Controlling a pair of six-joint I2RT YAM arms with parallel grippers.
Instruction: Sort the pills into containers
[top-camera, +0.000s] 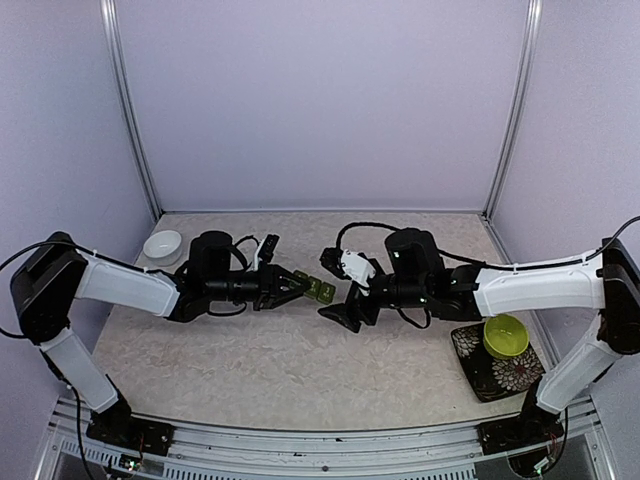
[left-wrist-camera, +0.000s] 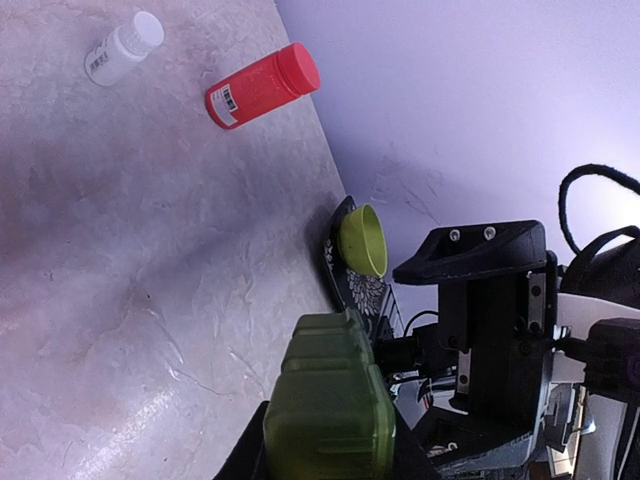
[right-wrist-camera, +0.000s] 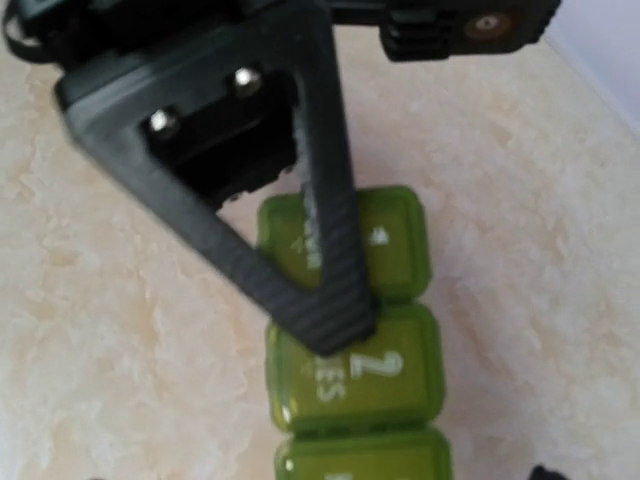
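A green pill organizer (top-camera: 320, 290) with several lidded compartments hangs above the middle of the table, my left gripper (top-camera: 293, 283) shut on its left end; in the left wrist view the organizer (left-wrist-camera: 330, 395) fills the lower middle. My right gripper (top-camera: 340, 290) is open just to the right of it. In the right wrist view the organizer (right-wrist-camera: 355, 365) lies beyond a black finger, its lids closed. A white pill bottle (left-wrist-camera: 120, 55) and a red bottle (left-wrist-camera: 255, 90) show in the left wrist view.
A white bowl (top-camera: 163, 247) stands at the back left. A yellow-green bowl (top-camera: 506, 336) sits on a patterned black tray (top-camera: 480, 380) at the right. The front middle of the table is clear.
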